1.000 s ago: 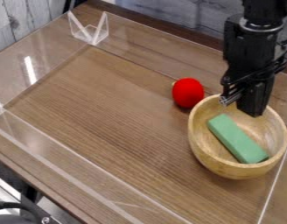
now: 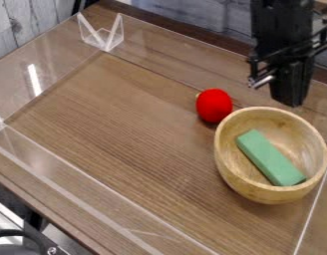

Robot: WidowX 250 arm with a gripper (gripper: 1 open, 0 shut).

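My gripper (image 2: 259, 78) is at the upper right, shut, with nothing visible between its fingers, raised above and behind a round wooden bowl (image 2: 237, 184). A green rectangular block (image 2: 270, 159) lies inside the bowl. A red round object (image 2: 214, 105) rests on the wooden table just to the upper left of the bowl.
The wooden table (image 2: 107, 149) is clear across the left and middle. A clear plastic item (image 2: 104, 32) stands at the back left. Dark objects sit at the bottom left edge, and a dark border runs along the back right.
My gripper has risen up and back, away from the bowl and the green block, which stays in the bowl.
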